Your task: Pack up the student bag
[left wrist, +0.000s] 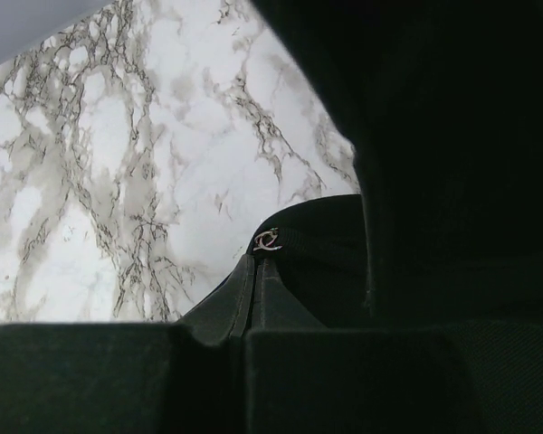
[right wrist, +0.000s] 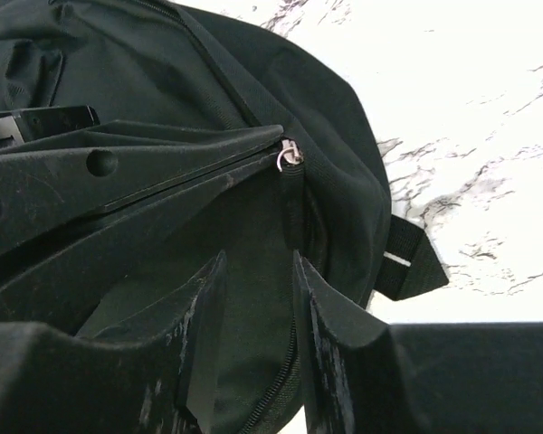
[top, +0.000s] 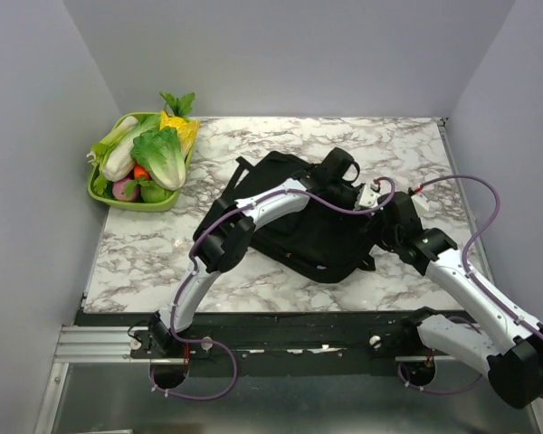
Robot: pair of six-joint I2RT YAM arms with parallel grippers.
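Note:
A black bag lies on the marble table, its right end under both arms. My left gripper is shut, its tips right beside a small metal zip ring at the bag's edge; whether any cloth is pinched between them cannot be made out. In the right wrist view the left fingers come in from the left up to that ring, from which a black pull tab hangs. My right gripper is part open just below the tab, with nothing clearly held between its fingers. A zip line runs behind it.
A green basket of vegetables stands at the back left. Bare marble stretches across the front left and behind the bag. Grey walls close in both sides. The two arms are near each other at the bag's right end.

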